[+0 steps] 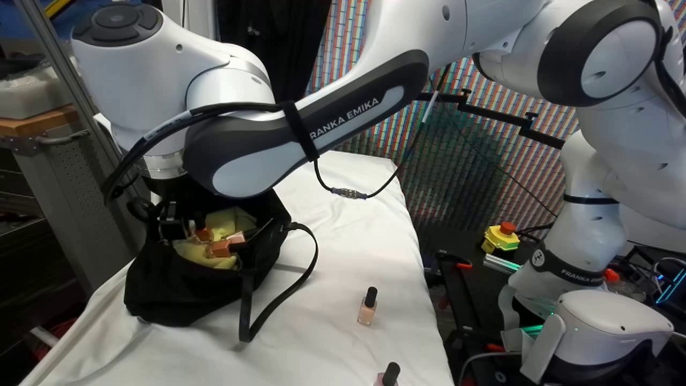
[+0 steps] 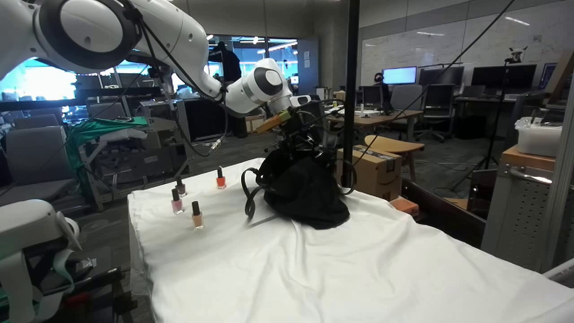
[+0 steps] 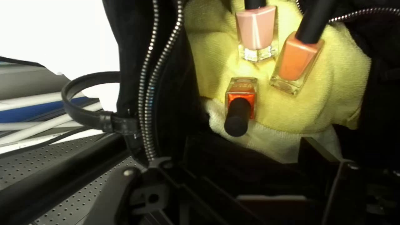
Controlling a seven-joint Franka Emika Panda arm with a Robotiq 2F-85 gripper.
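Note:
My gripper is at the mouth of a black bag, its fingers apart with no bottle visible between them. Inside the bag, a yellow cloth carries three nail polish bottles. The red bottle is closest to the fingers, its black cap pointing towards them. Farther in are a pink bottle and an orange bottle, side by side. From the side, the gripper is over the bag's opening, partly lost against the black fabric.
Several bottles stand upright on the white tablecloth, among them a beige one and a bright red one. The bag's strap loops onto the cloth. A metal cart stands close beyond the bag.

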